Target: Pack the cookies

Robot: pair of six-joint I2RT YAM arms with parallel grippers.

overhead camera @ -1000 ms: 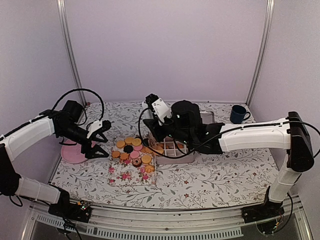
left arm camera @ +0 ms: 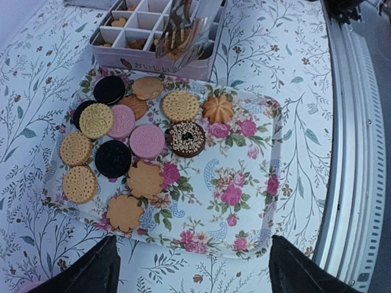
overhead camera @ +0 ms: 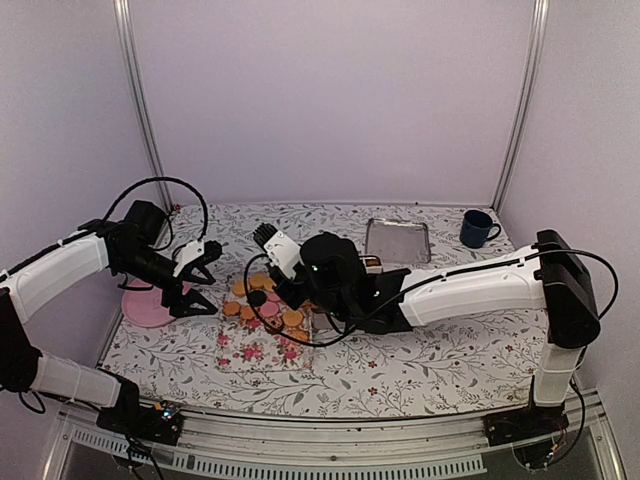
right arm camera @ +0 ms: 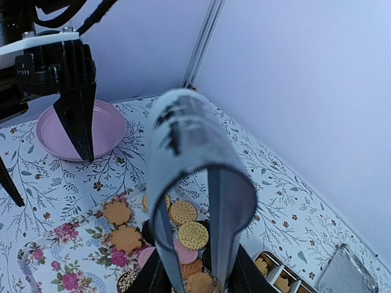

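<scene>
Round, flower-shaped and ring cookies lie on the floral tray [left arm camera: 256, 183], among them a pink cookie [left arm camera: 147, 141], a black cookie [left arm camera: 113, 159] and a chocolate ring [left arm camera: 187, 139]. To the right of the tray stands the divided box [left arm camera: 146, 61], with cookies in several compartments. My right gripper is shut on metal tongs [right arm camera: 198, 146]. The tongs' two blades show apart in the left wrist view, near the box and far tray edge; no cookie is clearly between them. To the tray's left, my left gripper is open and empty.
A pink plate [overhead camera: 146, 308] lies at the left, beneath the left arm. A metal tray [overhead camera: 398, 241] and a dark blue mug [overhead camera: 478, 229] are at the back right. The table's front right is clear.
My right gripper has moved left and slightly toward the front with the tongs, from near the box to above the cookies. The left arm has stayed still.
</scene>
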